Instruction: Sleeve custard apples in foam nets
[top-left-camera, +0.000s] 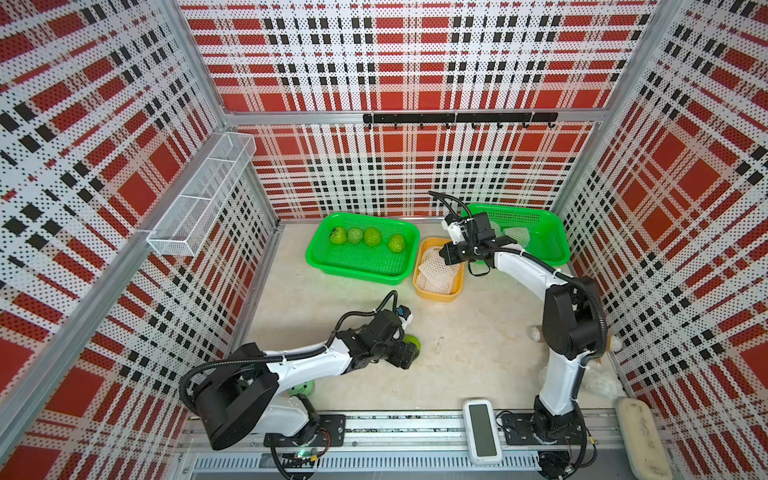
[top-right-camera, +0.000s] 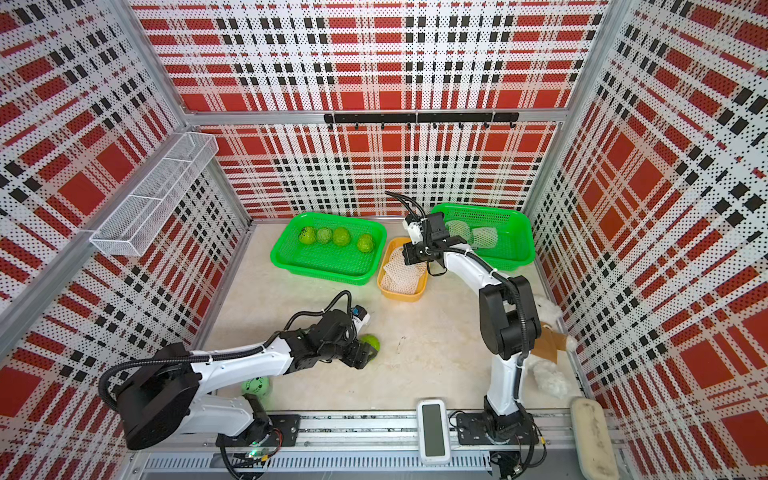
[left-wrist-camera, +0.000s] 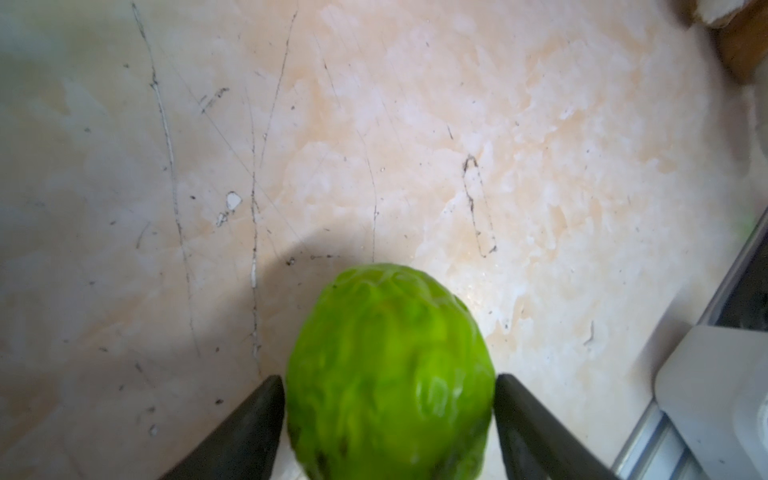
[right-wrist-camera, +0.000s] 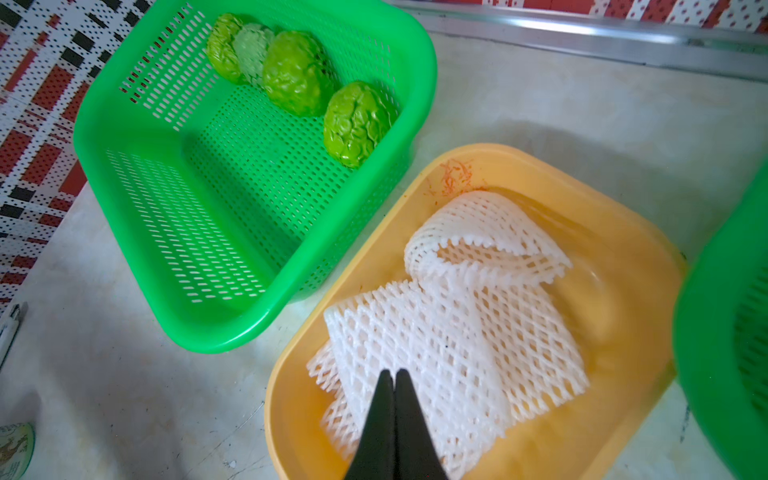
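Note:
In the left wrist view a bright green custard apple (left-wrist-camera: 390, 368) is clasped between both fingers of my left gripper, with the tabletop behind it. Over the yellow-orange tray (right-wrist-camera: 616, 216), my right gripper is shut, its fingertips pressed together with nothing between them. White foam nets (right-wrist-camera: 416, 352) lie flat and overlapping in that tray, outside the fingers; one curled net (right-wrist-camera: 488, 236) rests toward the far end. More custard apples (right-wrist-camera: 358, 124) sit in the left green basket (right-wrist-camera: 216, 340).
The right green basket (top-right-camera: 518, 240) holds netted fruit (top-right-camera: 484, 237). A white device (top-left-camera: 482, 432) lies at the front edge, and a green round object (top-left-camera: 302, 388) beside the left arm's base. The middle of the table is bare.

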